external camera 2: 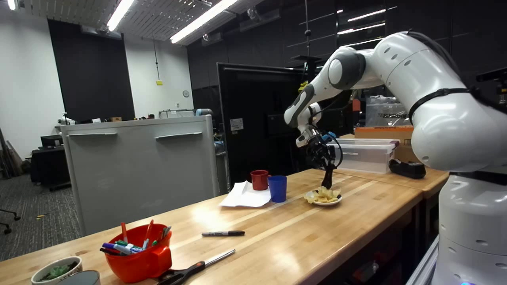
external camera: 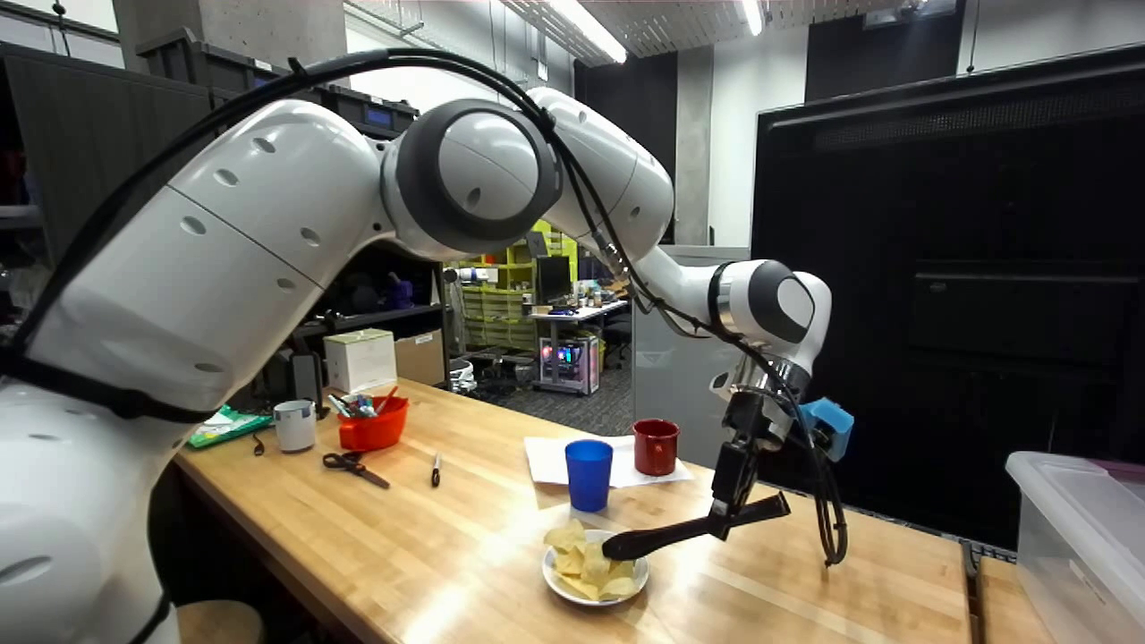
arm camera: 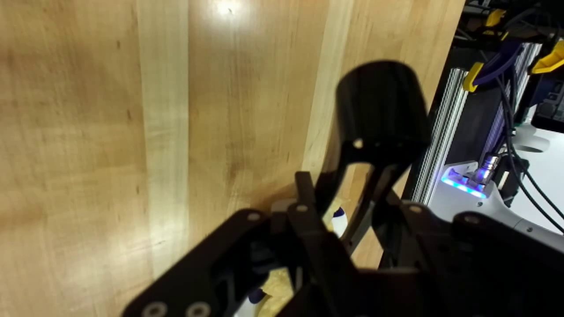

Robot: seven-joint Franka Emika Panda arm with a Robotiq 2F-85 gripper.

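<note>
A long black utensil (external camera: 671,537) is held by my gripper (external camera: 722,521), which is shut on it near the middle. In exterior view 1 its rounded end overlaps the right side of a white plate (external camera: 593,601) of yellow chips (external camera: 580,558); whether it touches them I cannot tell. The wrist view shows a broad end of the black utensil (arm camera: 383,105), with a slot farther down. My dark fingers close around its narrow part, and the chips (arm camera: 277,285) and plate are mostly hidden below them.
Behind the plate stand a blue cup (external camera: 589,476) and a red mug (external camera: 656,447) by white paper (external camera: 547,460). A marker (external camera 2: 223,233), scissors (external camera 2: 195,268) and a red pen container (external camera 2: 138,261) lie farther off. A clear bin (external camera: 1084,547) borders the right; the table between is bare.
</note>
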